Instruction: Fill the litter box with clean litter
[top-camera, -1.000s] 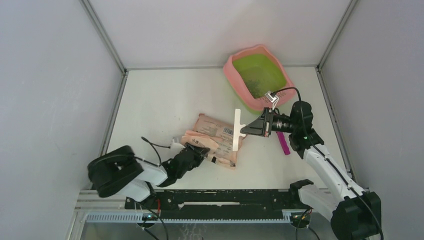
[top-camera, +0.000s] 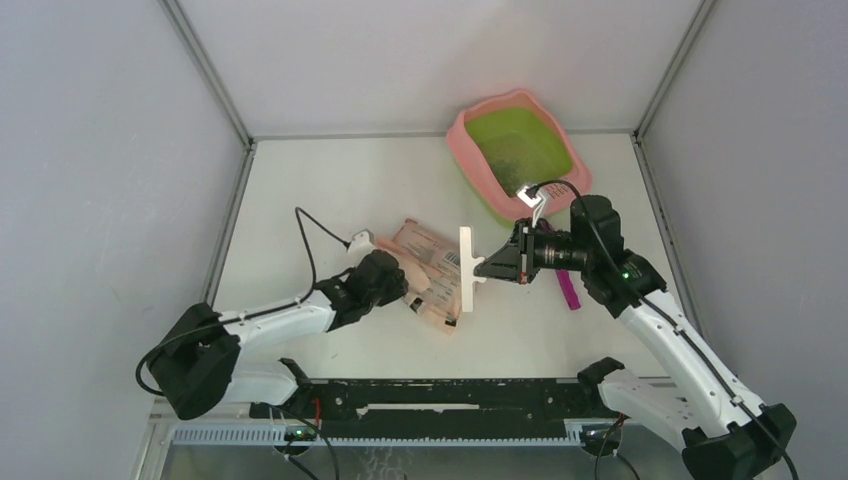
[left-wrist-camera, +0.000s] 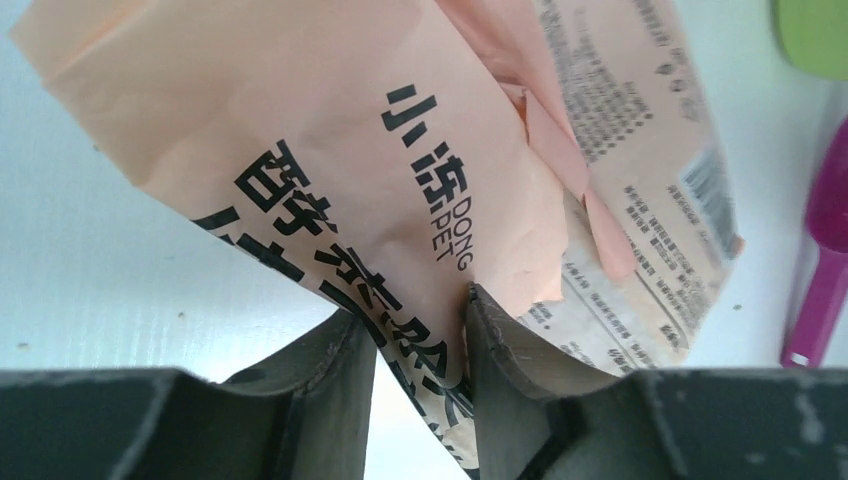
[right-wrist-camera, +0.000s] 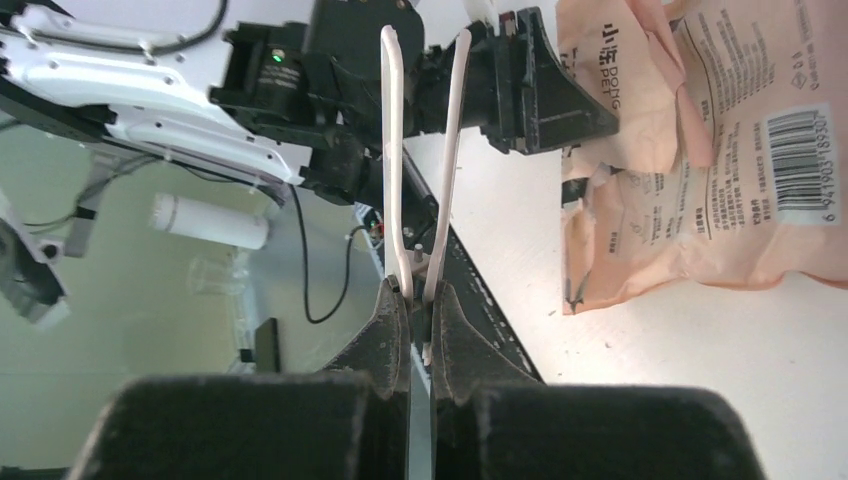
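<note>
The pink-beige litter bag (top-camera: 425, 260) lies on the table, its printed flap (left-wrist-camera: 420, 150) folded over toward the left arm. In the left wrist view, the flap's edge passes between the fingers of my left gripper. A gap shows between the flap and the left finger, so the fingers stand part open. My right gripper is shut on a white two-pronged tool (right-wrist-camera: 392, 150), which hangs just right of the bag. At the back right stands the pink litter box (top-camera: 470, 160) with a green inside, dark specks on its floor.
A purple-handled tool (top-camera: 567, 290) lies on the table to the right, partly hidden below the right arm. The table's left side and back left are free. Walls enclose the table at left, back and right.
My left gripper has moved up the top view, and the bag has turned and shifted slightly. The right gripper with the white tool has come slightly left and toward the front.
</note>
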